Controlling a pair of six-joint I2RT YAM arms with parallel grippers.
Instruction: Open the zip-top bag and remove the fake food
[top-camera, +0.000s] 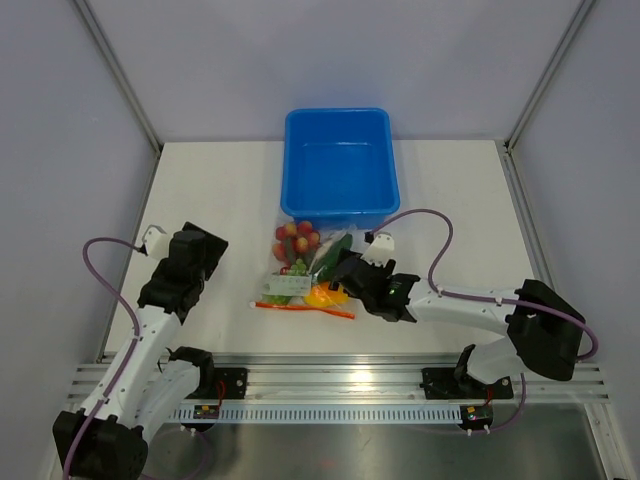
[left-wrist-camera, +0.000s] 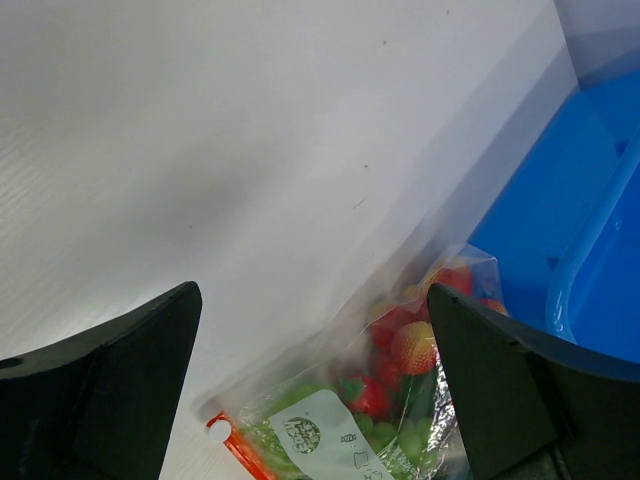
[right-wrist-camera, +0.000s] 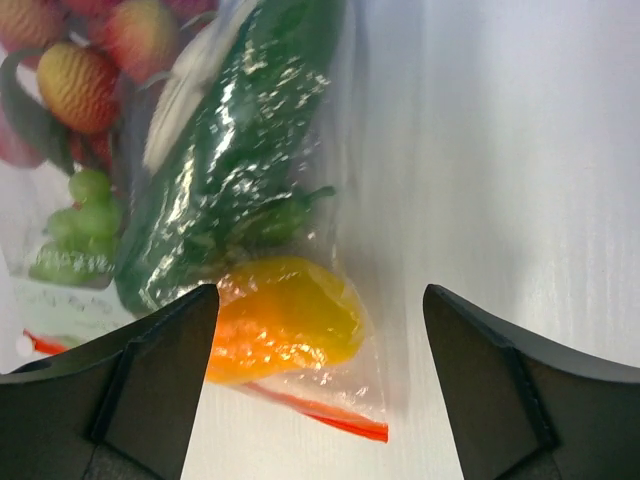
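Note:
A clear zip top bag (top-camera: 287, 284) filled with fake food lies flat on the table, its red zip strip (top-camera: 312, 309) toward the front. Through the plastic show strawberries (left-wrist-camera: 414, 348), green grapes (right-wrist-camera: 85, 228), a dark green pepper (right-wrist-camera: 240, 130) and an orange-yellow pepper (right-wrist-camera: 290, 322). My right gripper is open over the bag's right front corner, nothing held between its fingers. To the left of the bag, above bare table, my left gripper (top-camera: 206, 247) stands open and empty. The right gripper hides part of the bag in the top view.
An empty blue bin (top-camera: 340, 165) stands behind the bag, close to its back end. White table (top-camera: 222, 180) lies clear to the left, and there is free room at the right too.

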